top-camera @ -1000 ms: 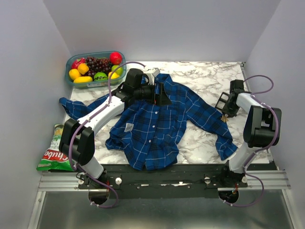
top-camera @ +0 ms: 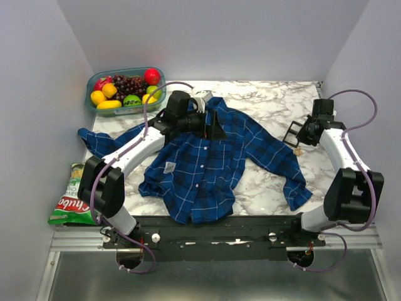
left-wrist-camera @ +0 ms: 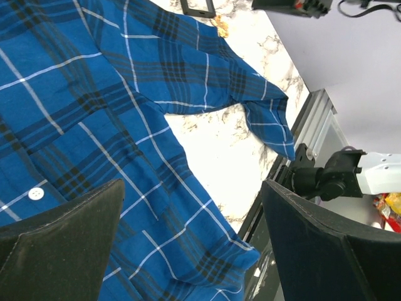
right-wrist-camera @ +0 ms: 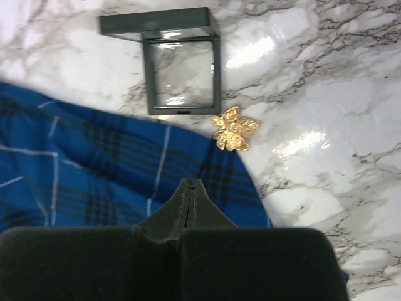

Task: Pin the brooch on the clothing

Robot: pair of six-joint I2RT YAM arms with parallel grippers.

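Note:
The gold flower-shaped brooch [right-wrist-camera: 234, 129] lies at the edge of the shirt sleeve [right-wrist-camera: 182, 164], by the lower right corner of a small dark open case [right-wrist-camera: 217, 78]. My right gripper is shut with nothing showing between its fingertips. The top view has this gripper [top-camera: 302, 140] close to the brooch [top-camera: 297, 151] and case. The blue plaid shirt [top-camera: 203, 166] is spread out across the table. Over its upper part my left gripper [top-camera: 215, 129] hangs open and empty; its wide-apart fingers [left-wrist-camera: 69, 244] frame plaid cloth in the left wrist view.
A fruit basket [top-camera: 126, 110] stands at the back left, and a green-red snack bag [top-camera: 72, 197] lies at the left edge. Bare marble [top-camera: 269, 103] shows at the back right and around the sleeve.
My right gripper snapped shut at the edge of the sleeve without catching the brooch. My right arm has swung to the right, and its gripper stands slightly farther from the brooch. The brooch looks shifted slightly up and right. Left arm and shirt look unchanged.

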